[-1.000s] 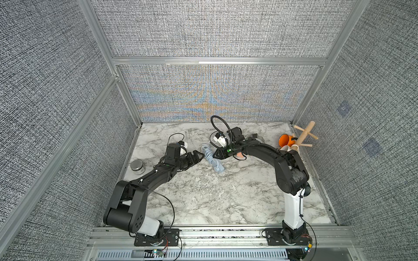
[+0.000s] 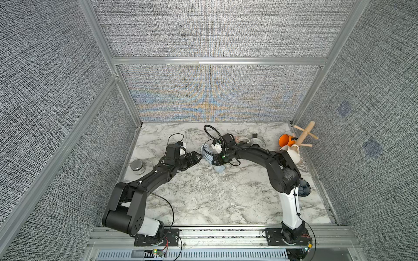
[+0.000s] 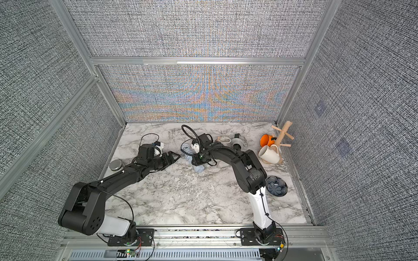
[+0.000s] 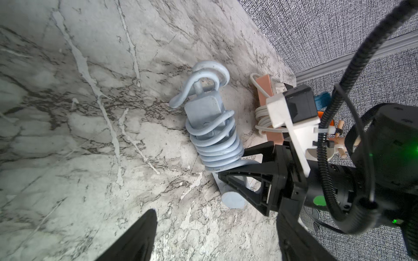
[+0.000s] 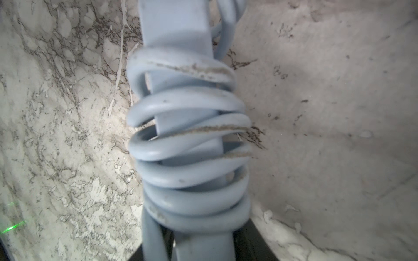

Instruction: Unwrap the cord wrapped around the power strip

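Note:
A light blue power strip lies at the table's middle, its cord coiled round it in several loops, with a looser loop at the far end. My right gripper is over the strip's near end, its fingers part open on either side there in the left wrist view; whether they touch it is unclear. In the right wrist view its fingertips are mostly hidden under the coils. My left gripper hangs just left of the strip, part open, nothing visible between its fingers.
A second strip with white cord, an orange mug, a white mug, a wooden rack and a dark container are to the right. A metal tin sits at left. The front middle is clear.
My right gripper has moved left and toward the front, over the power strip. The left arm has barely moved.

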